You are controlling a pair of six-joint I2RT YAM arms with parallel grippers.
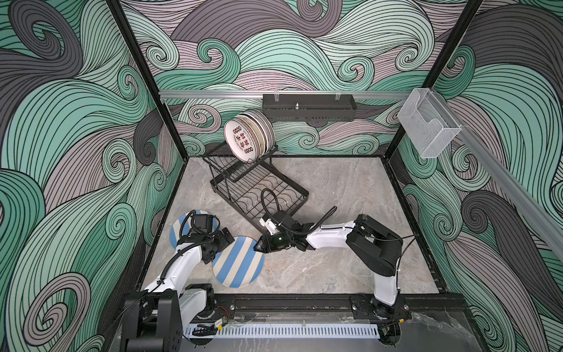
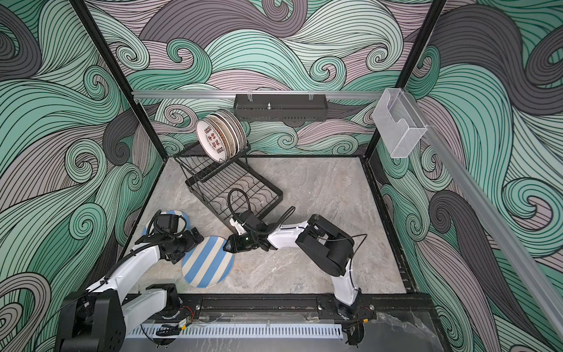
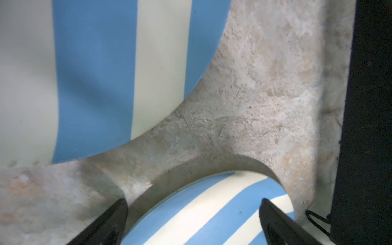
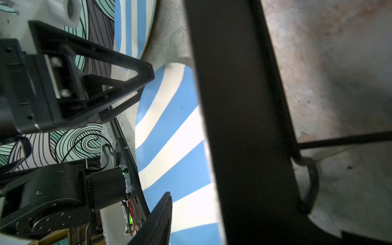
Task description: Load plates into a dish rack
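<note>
A blue-and-cream striped plate (image 1: 237, 264) is at the front left, between the two grippers. My right gripper (image 1: 262, 243) is shut on its right rim. In the right wrist view, one finger (image 4: 160, 220) overlaps the plate (image 4: 175, 163), while the rest of the grip is hidden. My left gripper (image 1: 220, 246) is at the opposite edge, its fingers (image 3: 110, 222) wide apart with the plate (image 3: 212, 208) showing between them. A second striped plate (image 1: 176, 228) lies at the far left, partly under the left wrist. The dark dish rack (image 1: 234, 184) stands behind.
Patterned dishes (image 1: 241, 140) stand upright in the rack's raised back tier, and several slots in its lower tier are bare. A dark rack edge (image 4: 241, 122) is close to the right wrist camera. Counter (image 1: 352, 187) to the right is clear.
</note>
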